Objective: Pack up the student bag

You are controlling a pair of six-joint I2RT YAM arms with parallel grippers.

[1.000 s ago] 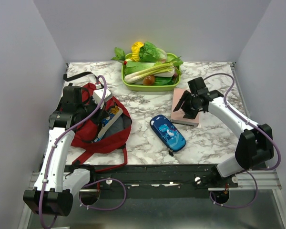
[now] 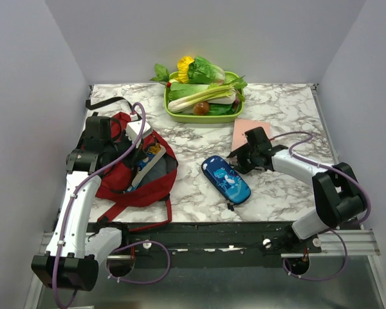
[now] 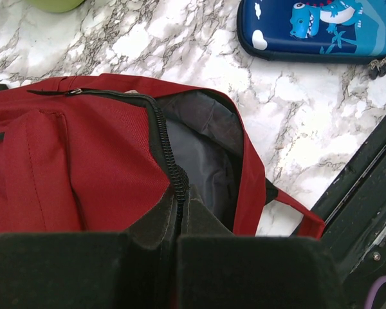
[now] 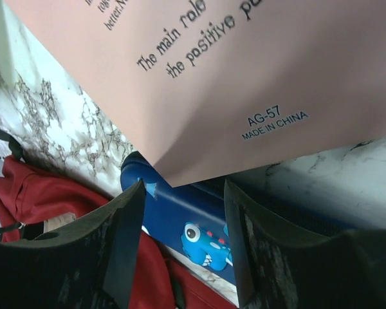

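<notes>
The red backpack lies open on the left, grey lining showing. My left gripper is shut at its black zipper edge. My right gripper stands part open at the near corner of a pink book, its fingertips either side of that corner, low over the blue pencil case's end. The blue dinosaur pencil case lies on the marble counter between backpack and book; in the right wrist view it shows below the book.
A green basin of vegetables stands at the back centre. The marble counter is clear at the back right. A dark front edge runs along the near side, with walls on both sides.
My right gripper has moved down toward the front of the counter, to the pink book's near end. The left arm, backpack and pencil case look unchanged.
</notes>
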